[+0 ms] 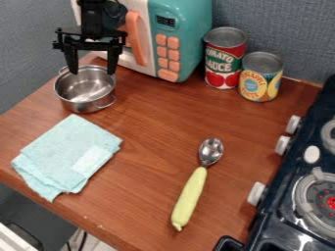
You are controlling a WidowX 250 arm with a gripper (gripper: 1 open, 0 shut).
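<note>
My black gripper (pixel 92 51) is at the upper left, in front of the mint microwave (pixel 177 44) and over the steel pot (pixel 85 96). Its two dark fingers point down near the pot's back rim, standing apart with nothing clearly between them. The pot sits upright on the wooden counter (pixel 157 147).
A tomato sauce can (pixel 222 61) and a yellow can (pixel 261 78) stand at the back. A folded cloth (pixel 69 157) lies front left; a spoon (pixel 211 151) with a pale yellow-green handle lies centre right. A black stove (pixel 295 201) borders the right.
</note>
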